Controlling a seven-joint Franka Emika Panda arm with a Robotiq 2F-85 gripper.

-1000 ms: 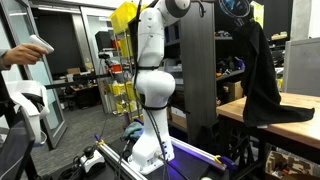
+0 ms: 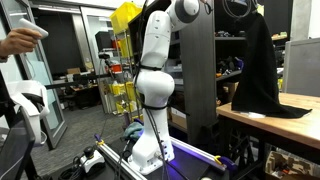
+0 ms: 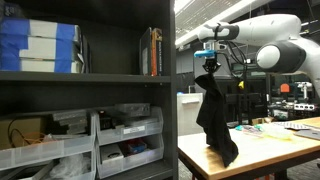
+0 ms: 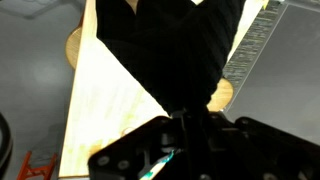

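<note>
A black cloth [image 3: 216,122] hangs from my gripper [image 3: 208,64], which is shut on its upper end, high above the wooden table [image 3: 204,158]. Its lower part reaches down to the tabletop near the edge, as exterior view 1 shows the cloth [image 2: 257,75] widening toward the bottom. Looking down in the wrist view, I see the dark cloth [image 4: 180,50] spread away from the fingers over the pale wood. The fingertips themselves are dark and hard to separate from the fabric.
A dark shelf unit [image 3: 90,82] with plastic bins [image 3: 130,130] stands beside the table. Bare tabletop [image 2: 300,124] shows around the cloth. Small items lie farther back on the table [image 3: 265,128].
The upper arm has shifted toward the right in exterior view 1. The cloth's top has risen slightly, and its hanging shape has changed a little while its lower part stays by the table.
</note>
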